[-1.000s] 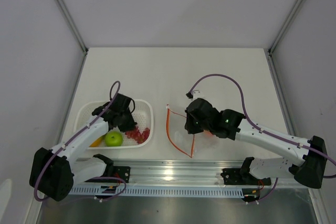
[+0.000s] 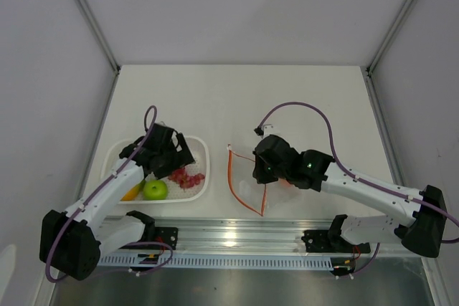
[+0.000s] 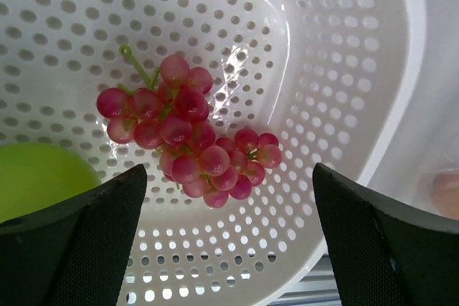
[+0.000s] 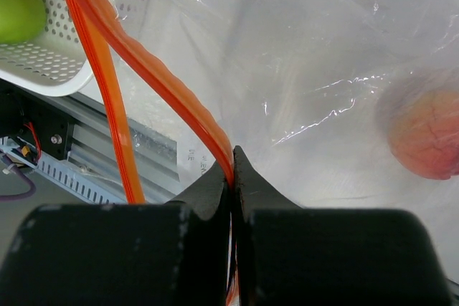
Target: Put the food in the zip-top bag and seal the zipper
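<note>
Red grapes lie in the white basket, and my left gripper is over them, its fingers wide open and empty. The clear zip top bag stands with its mouth spread, edged by an orange zipper. One side of that orange edge runs between the fingers of my right gripper, which is shut on it. Inside the bag rests a peach-coloured fruit. Beside the grapes in the basket is a green apple.
A yellow-orange fruit sits by the apple, partly covered by the left arm. Behind the basket and bag the white table is bare. A metal rail runs along the front edge.
My left gripper's fingers have spread from close together to wide apart, with the wrist turned and shifted slightly. The grapes have shifted slightly toward the back of the basket. My right arm and the bag have stayed still.
</note>
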